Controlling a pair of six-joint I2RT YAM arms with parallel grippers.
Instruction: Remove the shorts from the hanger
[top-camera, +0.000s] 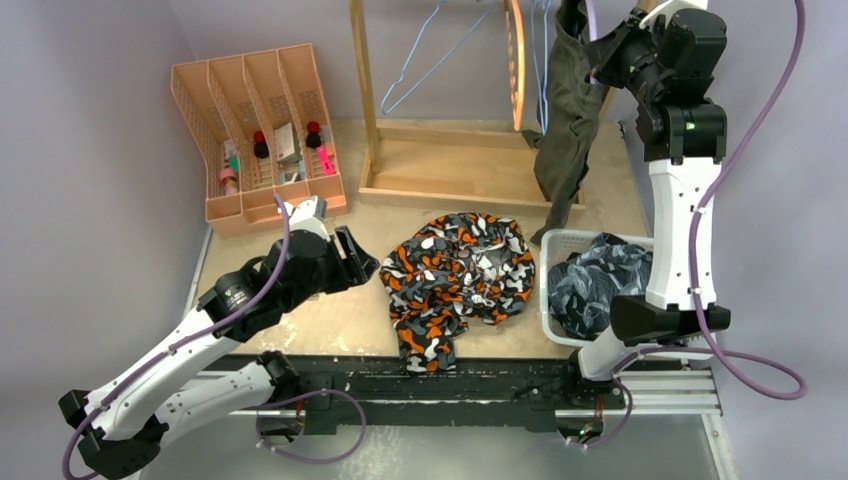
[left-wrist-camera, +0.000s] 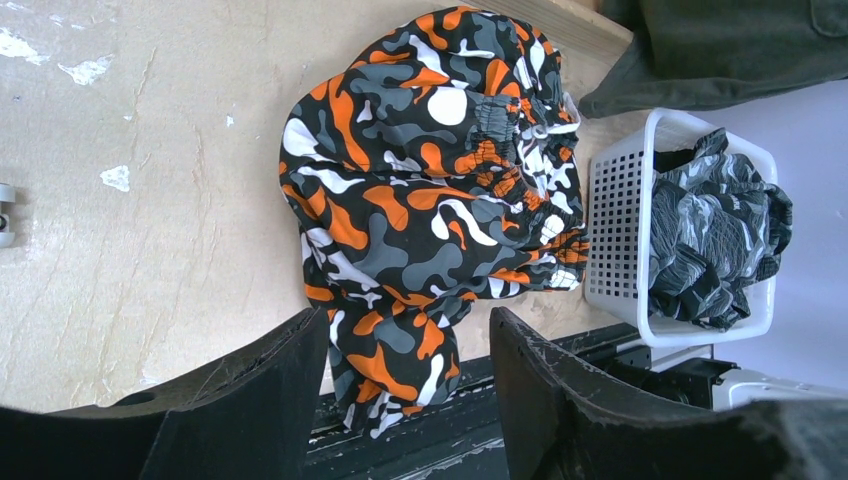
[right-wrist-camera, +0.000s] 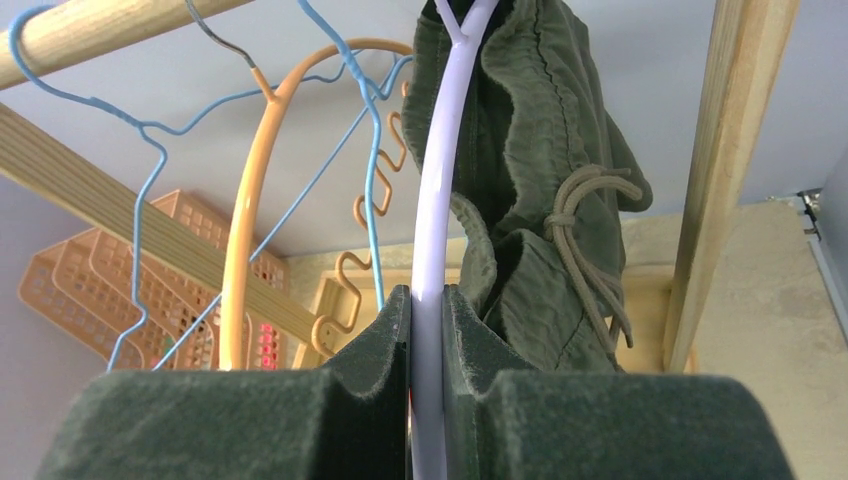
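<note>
The dark green shorts (top-camera: 568, 115) hang on a lilac hanger at the right end of the rack, a knotted drawstring (right-wrist-camera: 575, 215) showing on them in the right wrist view. My right gripper is shut on the sloping arm of that lilac hanger (right-wrist-camera: 440, 170), beside the cloth. Their lower leg reaches down to the edge of the white basket. On the left, my left gripper (top-camera: 365, 265) stands open above the table, its fingers (left-wrist-camera: 275, 390) apart and nothing between them. Beyond those fingers lies a camouflage garment (left-wrist-camera: 400, 210) in orange, black, grey and white.
Blue hangers (top-camera: 405, 75) and an orange hanger (top-camera: 516, 60) hang left of the shorts. A white basket (top-camera: 548, 300) with dark clothes stands front right, and a peach divided organizer (top-camera: 235, 215) is at back left. Bare table shows around the left gripper.
</note>
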